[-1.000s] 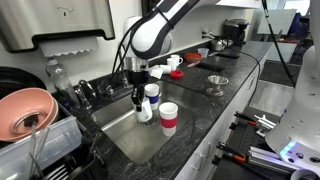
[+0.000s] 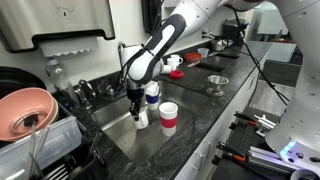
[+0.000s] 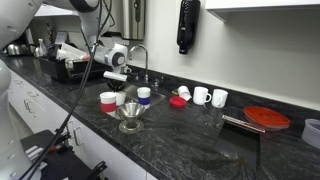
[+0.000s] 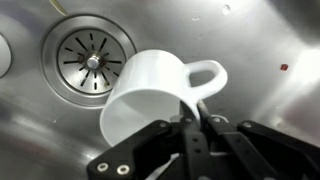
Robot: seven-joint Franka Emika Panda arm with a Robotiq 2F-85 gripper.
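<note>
A white mug [image 4: 150, 75] fills the middle of the wrist view, tilted, with its opening toward me and its handle [image 4: 214, 80] to the right. My gripper is shut on the mug's rim near the handle. Below the mug lies the metal sink [image 4: 260, 50], its round drain [image 4: 92, 62] to the left. In exterior view 1 the mug [image 2: 141, 119] hangs inside the sink's outline beneath the gripper [image 2: 137, 107]. Whether it touches the sink floor, I cannot tell.
A red and white cup [image 2: 169, 114] stands by the sink's front right edge; a blue and white cup [image 2: 152, 94] is behind it. A metal bowl [image 3: 131, 117] sits on the counter. More white mugs [image 3: 201, 95] stand farther along, and a dish rack with pans [image 2: 25, 113] is at left.
The gripper has gone down with the mug in it, lower into the sink and slightly left. The cups around it look unmoved.
</note>
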